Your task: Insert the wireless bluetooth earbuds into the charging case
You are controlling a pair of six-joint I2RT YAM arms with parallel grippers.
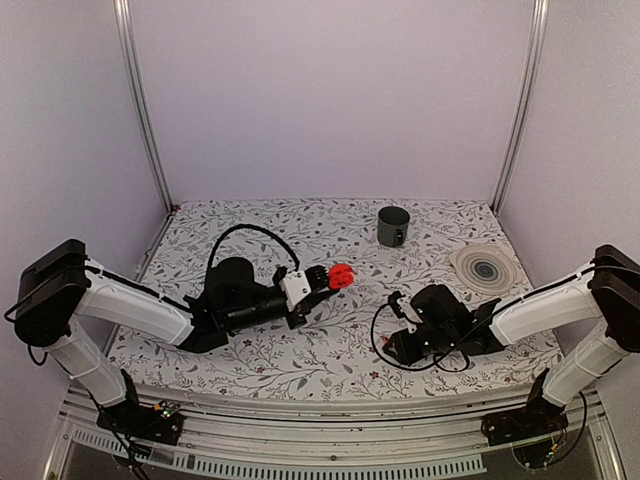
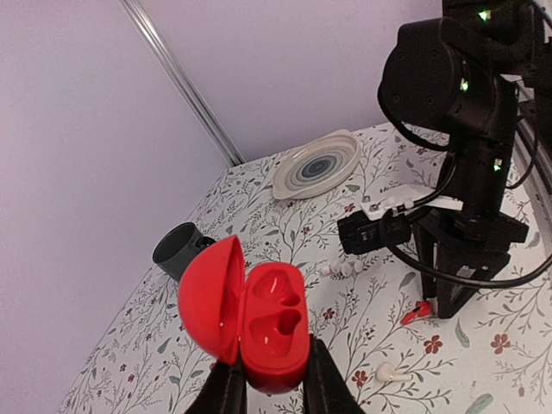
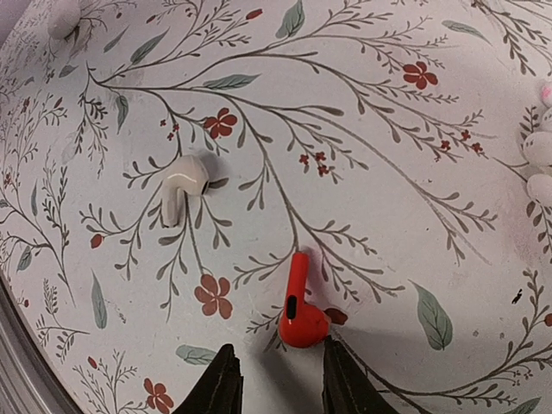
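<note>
My left gripper is shut on the open red charging case (image 2: 274, 323), held up at centre in the top view, its two earbud slots empty. A red earbud (image 3: 300, 315) lies on the floral cloth just beyond the fingertips of my right gripper, which stands part open, low over the cloth, with nothing between its fingers. A white earbud (image 3: 184, 185) lies up and to the left of the red one in the right wrist view.
A dark grey mug (image 1: 393, 226) stands at the back; a plate with grey rings (image 1: 482, 268) sits at right. Small white objects (image 3: 537, 151) lie at the right wrist view's edge. The back-left cloth (image 1: 200, 230) is clear.
</note>
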